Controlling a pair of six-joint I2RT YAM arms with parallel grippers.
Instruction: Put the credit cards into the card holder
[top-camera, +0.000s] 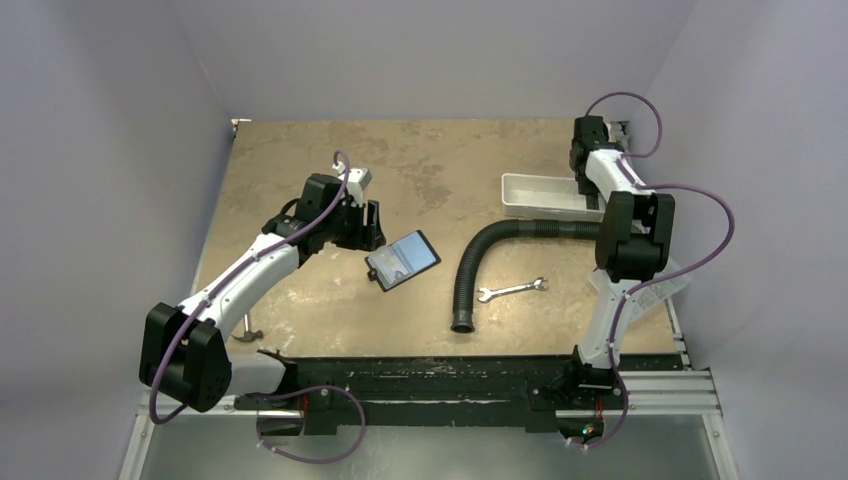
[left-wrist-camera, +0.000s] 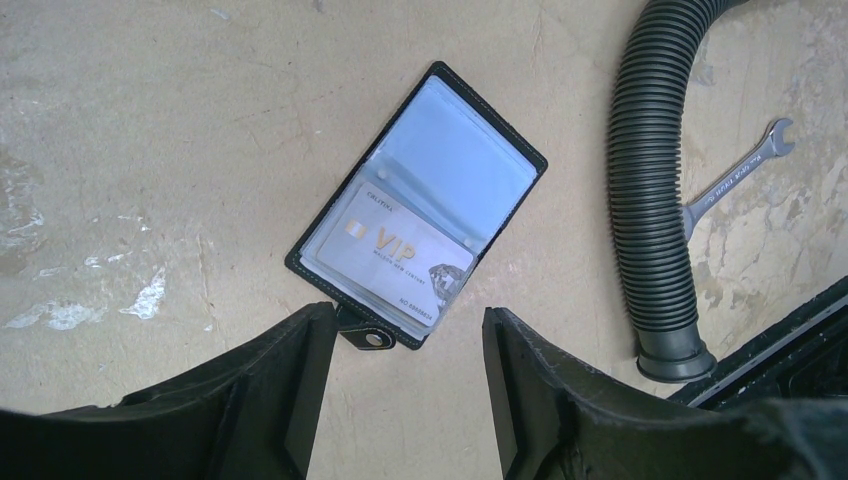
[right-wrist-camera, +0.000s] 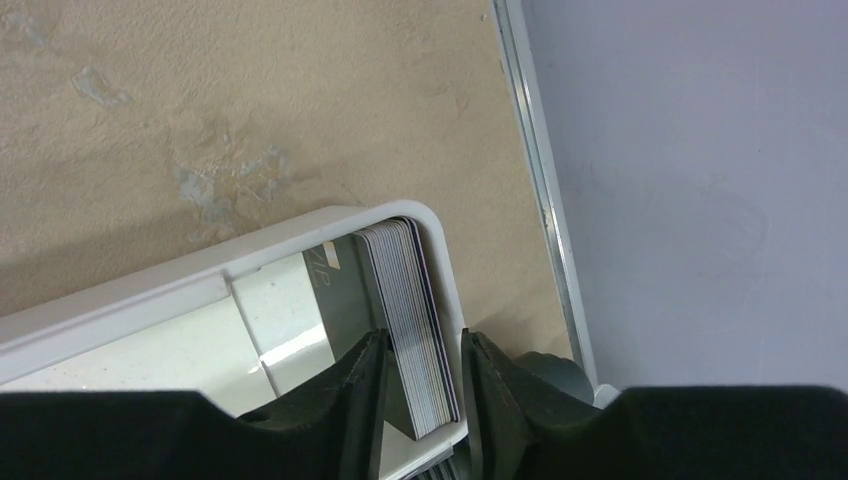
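Note:
The card holder (left-wrist-camera: 450, 140) lies open on the table left of centre, a VIP card (left-wrist-camera: 395, 255) in its lower pocket. My left gripper hangs just beside it, fingers apart with nothing between them. At the back right, a white tray (top-camera: 535, 190) holds a stack of cards (right-wrist-camera: 405, 310) upright against its right end, beside a grey VIP card (right-wrist-camera: 335, 280). My right gripper is astride the stack and the tray's right end wall, one finger on each side.
A black corrugated hose (top-camera: 470, 270) curves below the tray, with a wrench (top-camera: 510, 290) inside its bend. A hammer (top-camera: 248, 333) lies at the front left. The back middle of the table is clear.

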